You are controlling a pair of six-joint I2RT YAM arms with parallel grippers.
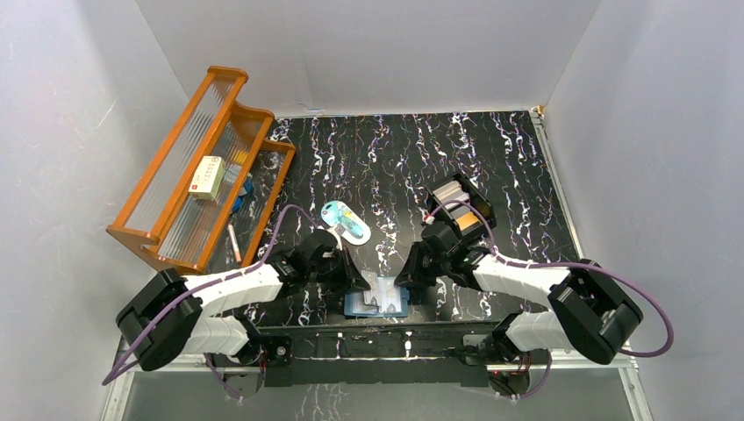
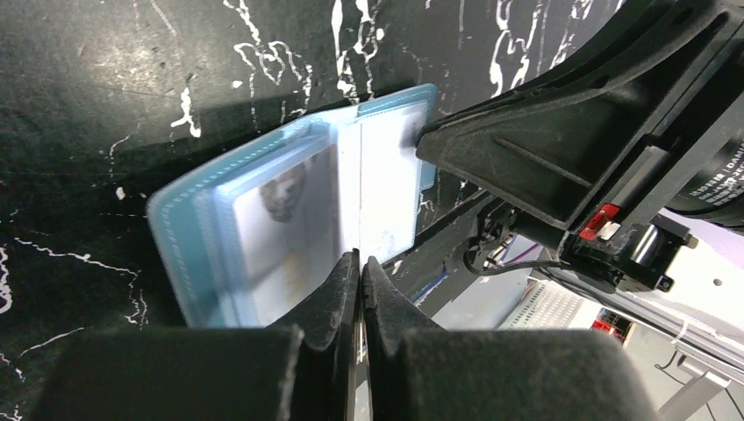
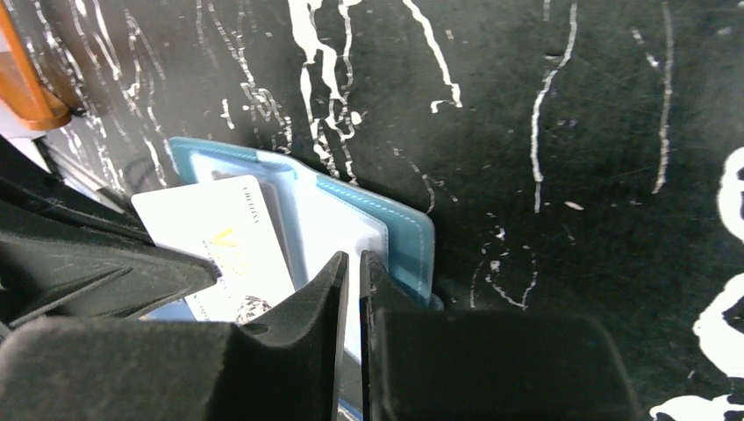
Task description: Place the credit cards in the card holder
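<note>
The blue card holder (image 1: 353, 310) lies spread open near the table's front edge, with clear pages on both halves. My left gripper (image 1: 367, 286) is over its middle, shut on a white card (image 3: 230, 230) that stands tilted above the pages. From the left wrist, this card (image 2: 350, 189) shows almost edge-on. At the holder's right side, my right gripper is shut on the edge of a clear page (image 3: 373, 230), which is raised off the blue cover. The card's lower end is hidden by the right fingers, so whether it is inside a pocket cannot be told.
Behind the right arm stands a black box (image 1: 485, 206) with cards in it. A blister pack (image 1: 355, 230) lies behind the left gripper. The wooden shelf (image 1: 171, 219) takes up the left side; the back middle of the table is clear.
</note>
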